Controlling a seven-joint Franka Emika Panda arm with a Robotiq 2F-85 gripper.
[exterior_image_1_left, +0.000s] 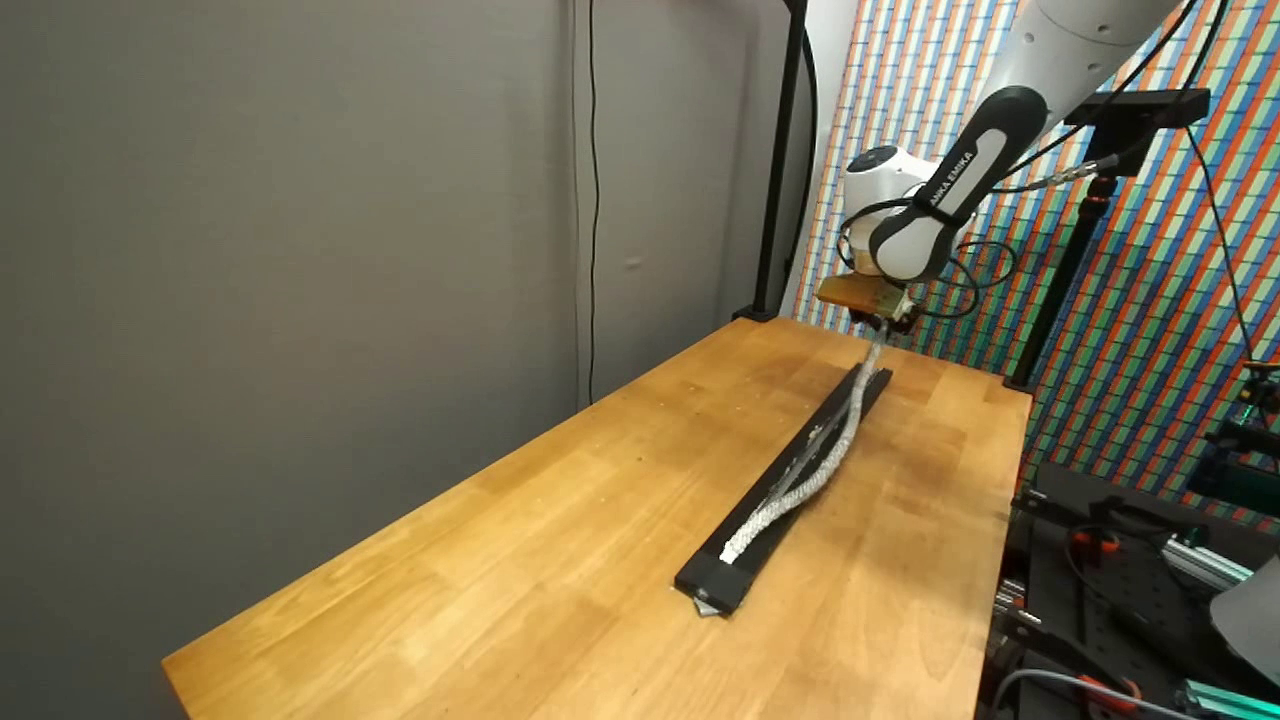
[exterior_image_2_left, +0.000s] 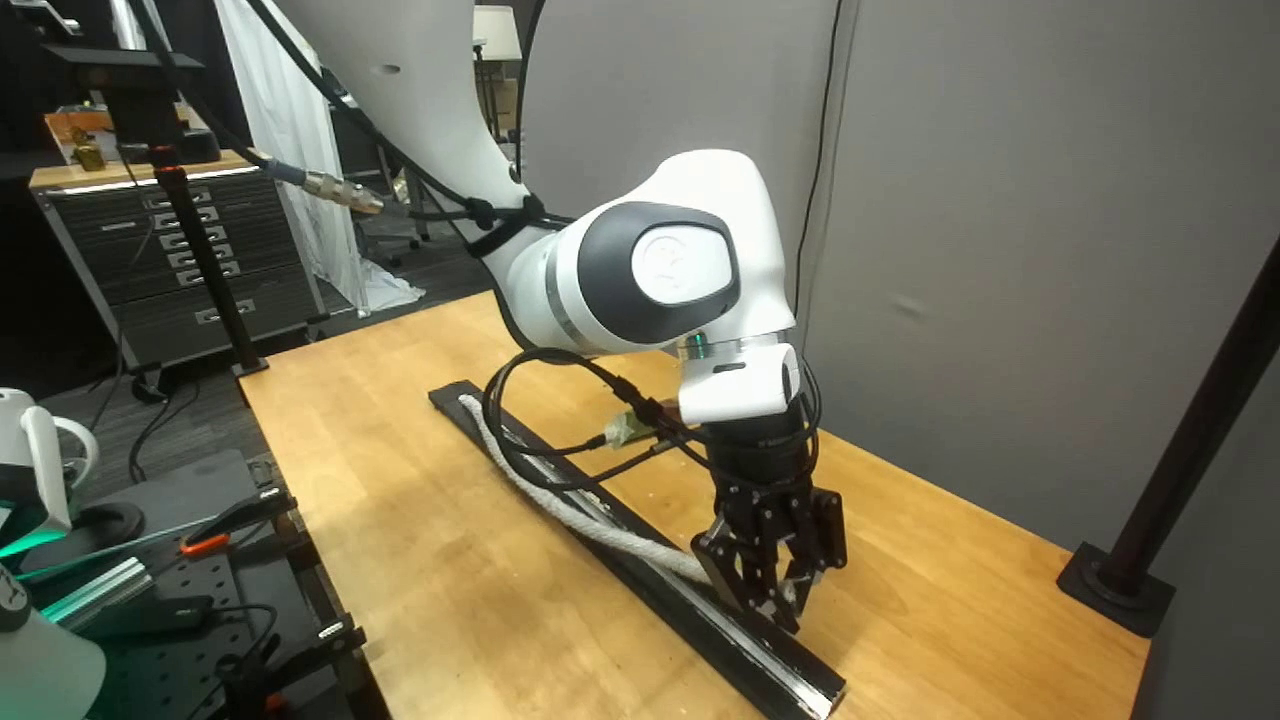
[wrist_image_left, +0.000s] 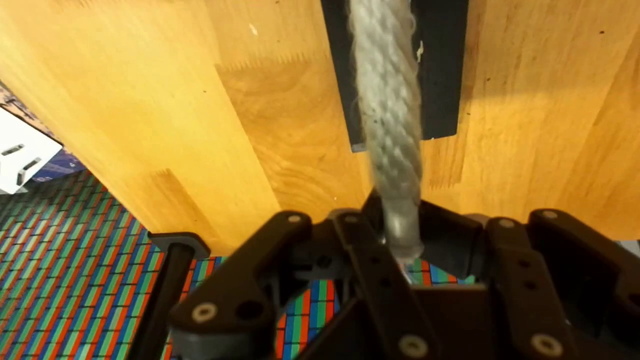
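A pale braided rope runs along a long black bar with a light groove down its middle. One rope end rests on the bar's near end in exterior view 1; the rope's middle bows a little to the right side. Just above and past the bar's far end, my gripper is shut on the other rope end. In the wrist view, the rope comes down over the bar to its capped tip between the dark fingers. Exterior view 2 shows the gripper low, tilted, and its fingertips partly hidden.
Bare wood of the table lies free on both sides of the bar. Black stand posts rise at the table's far corners, one post at the right. A grey partition borders the left side.
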